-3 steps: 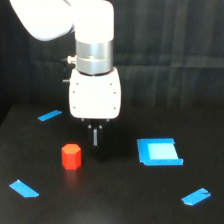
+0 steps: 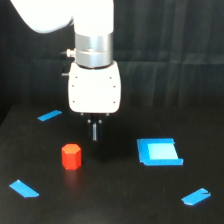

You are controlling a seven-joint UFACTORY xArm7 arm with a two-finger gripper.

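A red block (image 2: 71,157) stands on the black table, left of centre. My gripper (image 2: 94,131) hangs from the white arm, above and to the right of the block, apart from it. Its fingers are small and dark against the background, so how far apart they stand is unclear. No object shows at the fingertips. Right of the gripper lies a pale square (image 2: 162,151) edged with blue tape.
Strips of blue tape lie flat on the table: one at the back left (image 2: 50,115), one at the front left (image 2: 24,188) and one at the front right (image 2: 196,197). Between block and square the table is bare. A dark curtain hangs behind.
The arm and gripper have risen slightly. The red block and the blue-edged square have stayed where they were.
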